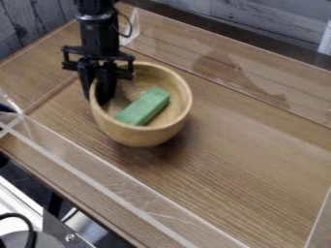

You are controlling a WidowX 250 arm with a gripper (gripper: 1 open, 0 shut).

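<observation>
A tan bowl (pixel 168 127) sits at the centre-left of the wooden table, with a green block (pixel 142 106) inside it. My black gripper (pixel 100 79) reaches in from the top and is shut on the bowl's left rim; its fingertips are partly hidden against the dark inside of the bowl.
The wooden table (pixel 239 184) is clear to the right and in front. Dark edges and objects show at the far left and at the bottom left corner. The back edge of the table is near the top left.
</observation>
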